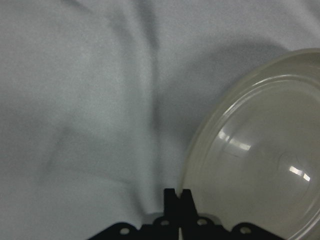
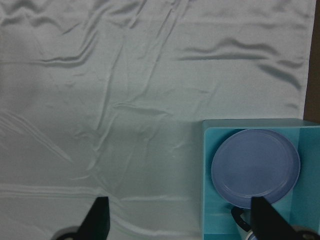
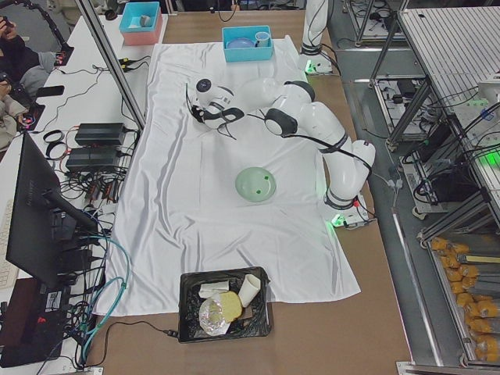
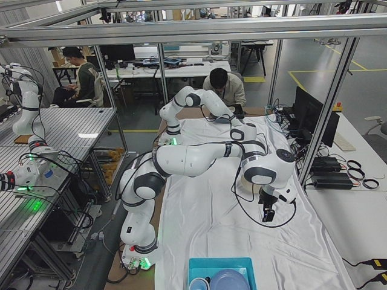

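In the left wrist view, a pale translucent round plate [image 1: 260, 150] fills the right side on the white cloth. My left gripper is shut at the plate's left rim; whether it touches the rim is unclear. The camera left view shows a green plate [image 3: 255, 184] mid-cloth. My right gripper is open over the cloth, beside a blue bin [image 2: 215, 125] holding a blue plate [image 2: 255, 167] and a partly hidden mug [image 2: 242, 225].
A black lined tray [image 3: 187, 305] with a yellow sponge-like item, crumpled foil and white items stands at the cloth's near edge in the camera left view. A monitor [image 3: 31, 211] and cables line the left side. Much of the cloth is bare.
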